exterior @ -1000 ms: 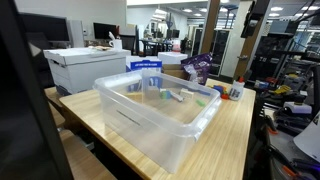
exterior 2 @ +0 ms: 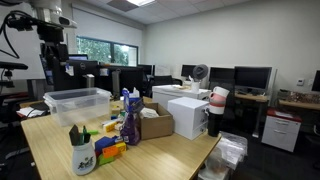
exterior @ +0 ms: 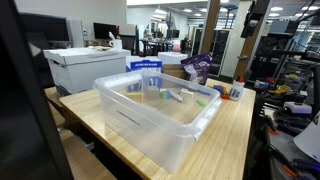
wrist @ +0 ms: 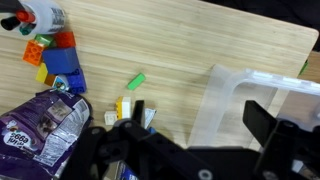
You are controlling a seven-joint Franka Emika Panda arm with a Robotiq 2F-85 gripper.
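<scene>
High above the table hangs my gripper, its two black fingers spread wide apart with nothing held between them. In exterior view 1 the gripper (exterior: 250,22) is at the upper right, and in exterior view 2 the gripper (exterior 2: 52,55) is at the left. A clear plastic bin (exterior: 165,140) stands on the table; its near corner and side show under the right finger in the wrist view. A small green piece (wrist: 136,80) lies on bare wood, left of the bin. Near it lies a yellow and white item (wrist: 123,107), partly beside the left finger.
Blue and red blocks (wrist: 64,60), a purple bag (wrist: 42,132) and a pen cup (exterior 2: 83,155) cluster away from the bin. A cardboard box (exterior 2: 156,122) and a white box (exterior 2: 188,116) stand farther along the table. Bare wood (wrist: 180,40) lies between blocks and bin.
</scene>
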